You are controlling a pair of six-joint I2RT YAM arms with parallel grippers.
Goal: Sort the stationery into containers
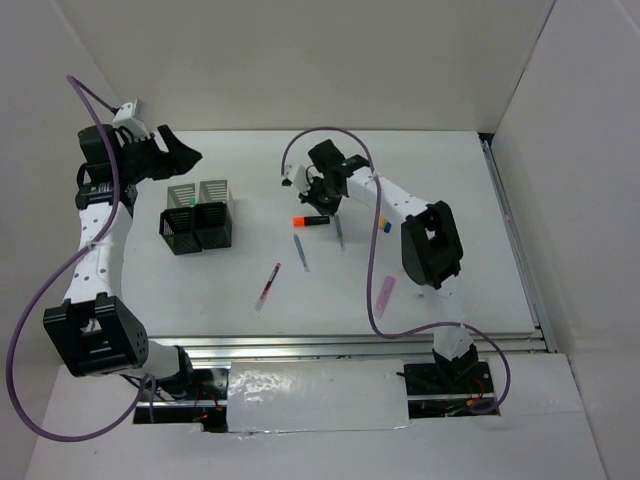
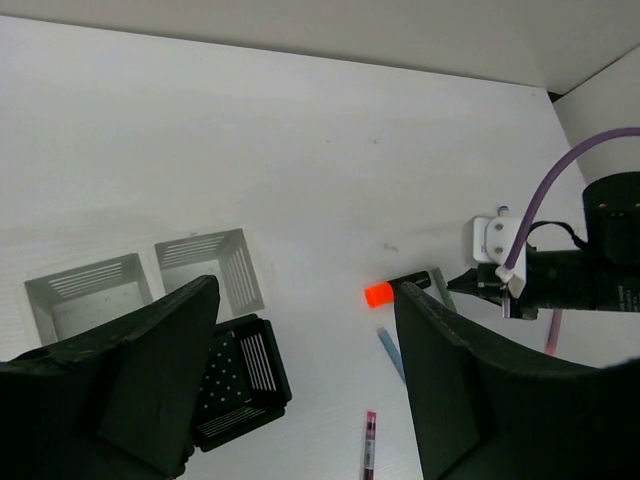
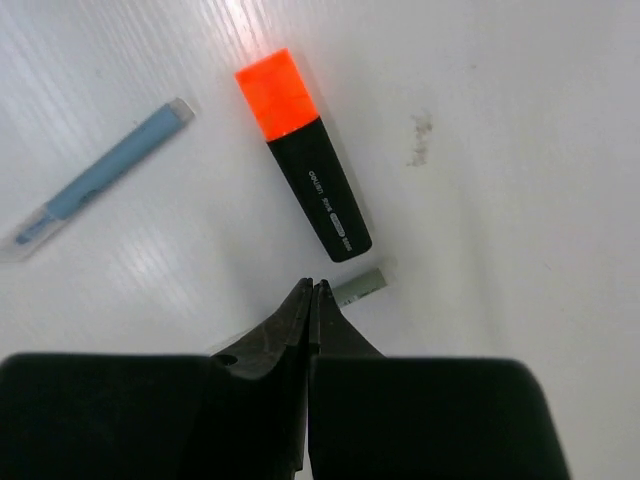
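Observation:
The orange-capped black highlighter [image 3: 310,165] lies flat on the table, just beyond the tips of my right gripper. That gripper is shut, its fingertips meeting with nothing between them. Partly hidden under it is a grey-green pen [image 3: 359,287]. A blue pen [image 3: 110,168] lies to the left of the highlighter. In the top view a red pen [image 1: 268,286] rests nearer the front. My left gripper is open and empty, its fingers wide apart above and behind the containers. Two white baskets [image 2: 196,247] stand behind two black baskets [image 2: 262,370].
A pink item [image 1: 385,296] lies on the right half of the table. A blue-and-yellow item [image 1: 384,225] is partly covered by the right arm. Bare table spreads between the baskets and the pens, and a metal rail [image 1: 300,345] runs along the front edge.

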